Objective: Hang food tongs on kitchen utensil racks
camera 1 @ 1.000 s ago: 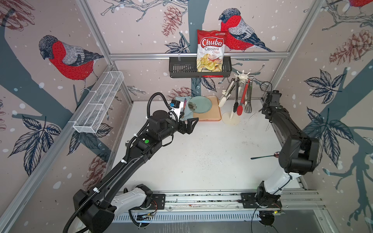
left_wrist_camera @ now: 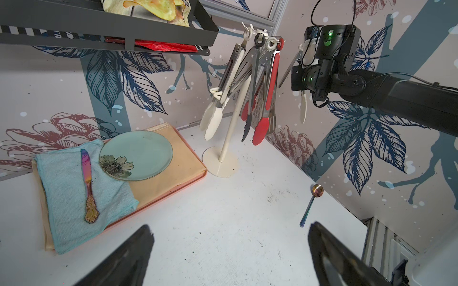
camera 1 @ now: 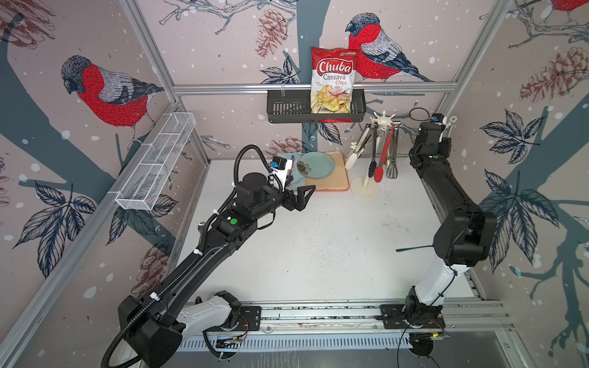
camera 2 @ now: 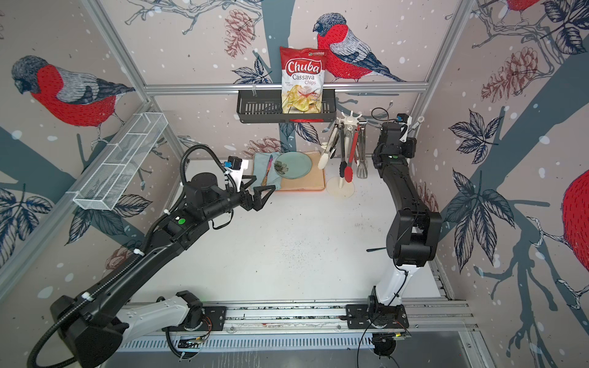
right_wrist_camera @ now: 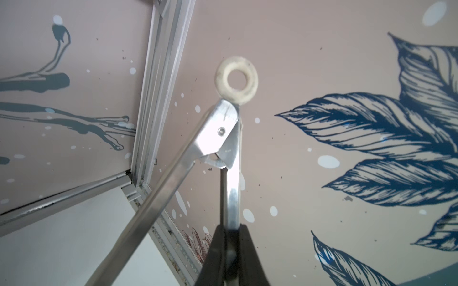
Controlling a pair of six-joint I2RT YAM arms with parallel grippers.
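Metal tongs with a cream hanging ring (right_wrist_camera: 237,81) are held in my right gripper, which is shut on one of their arms. The ring end points up and the other arm is splayed to the left. The cream utensil rack (left_wrist_camera: 234,119) stands at the back right, with cream tongs (left_wrist_camera: 213,116), red tongs (left_wrist_camera: 262,126) and other utensils hanging from its top. In the left wrist view my right arm (left_wrist_camera: 329,71) is high, to the right of the rack and apart from it. My left gripper (camera 1: 300,196) is open and empty above the table.
A pale green plate (left_wrist_camera: 138,155) lies on a board, beside a blue cloth (left_wrist_camera: 114,197) with a knife (left_wrist_camera: 89,190). A black shelf (camera 1: 288,110) with a chips bag (camera 1: 333,79) is left of the rack. A spoon (left_wrist_camera: 311,205) lies at right; mid-table is clear.
My right gripper has risen and moved toward the back wall with the tongs, staying right of the rack. The left arm has barely moved.
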